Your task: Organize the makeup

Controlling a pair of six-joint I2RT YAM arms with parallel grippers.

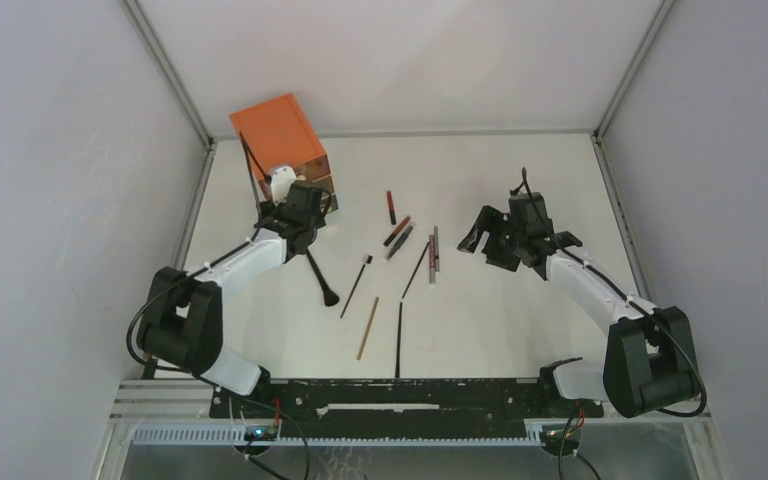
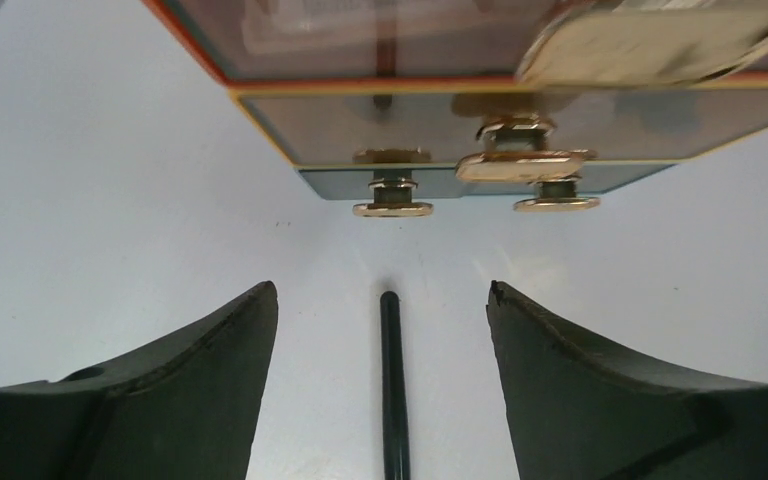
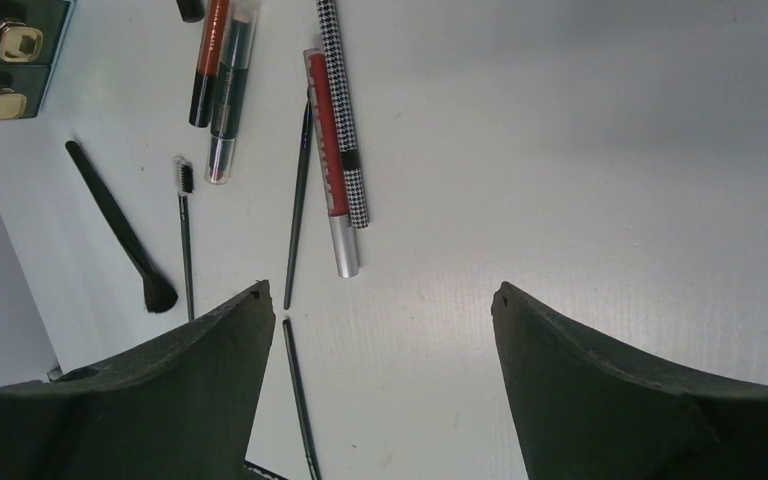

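Note:
An orange drawer box [image 1: 275, 125] stands at the back left. In the left wrist view its glassy drawer fronts with gold knobs [image 2: 393, 208] are just ahead of my open, empty left gripper, with a black handle [image 2: 393, 390] lying below. My right gripper stands open and empty over the table, right of the makeup: a red tube [image 3: 325, 135], a houndstooth pencil [image 3: 340, 110], a fluffy brush [image 3: 155, 290], a spoolie [image 3: 184, 180] and several other pencils and thin brushes, all lying loose.
A brown stick [image 1: 368, 330] and a thin black stick [image 1: 399, 340] lie near the front edge. The table's right part [image 1: 520, 320] is clear. White walls border the sides and back.

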